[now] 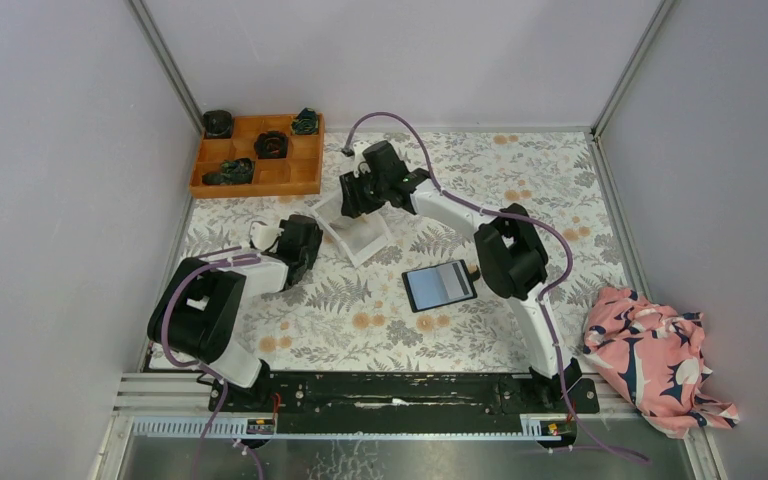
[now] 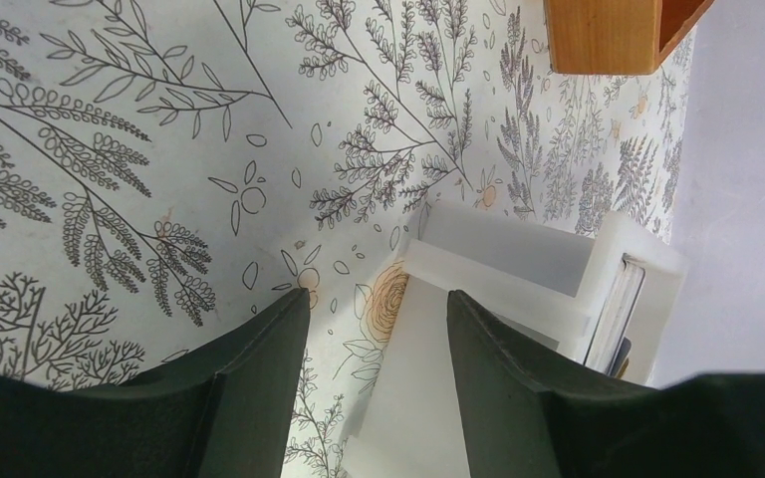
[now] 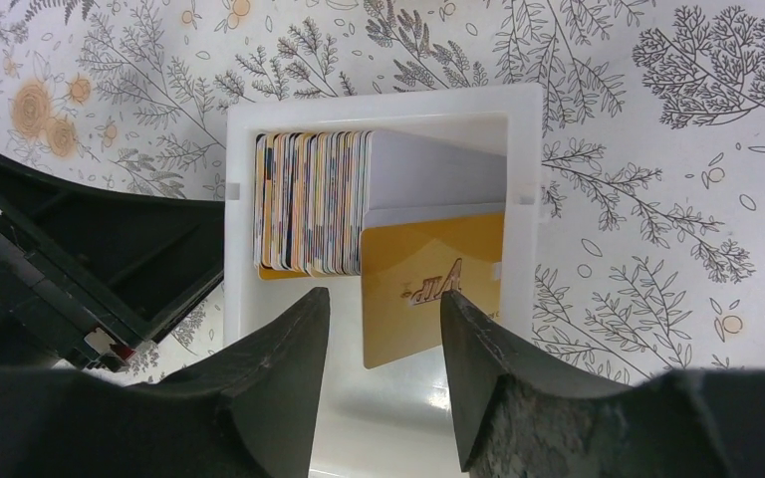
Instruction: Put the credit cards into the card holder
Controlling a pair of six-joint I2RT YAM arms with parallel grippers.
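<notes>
The white card holder (image 1: 365, 240) lies tilted in the middle of the table. In the right wrist view, a tight row of upright cards (image 3: 314, 204) fills its left part. A gold card (image 3: 413, 269) leans inside, to the right of that row. My right gripper stands open over the holder, its right finger overlapping the gold card's edge. Beside the holder's left wall is my left gripper. Its fingers appear apart, with part of the holder (image 2: 408, 398) seen in the gap; whether they clamp it cannot be told.
At the back left stands an orange wooden tray (image 1: 305, 170) with several dark items. A dark-rimmed flat rectangle (image 1: 438, 286) lies front right of the holder. Patterned pink cloth (image 1: 650, 360) is bunched at far right. The table's right side is mostly free.
</notes>
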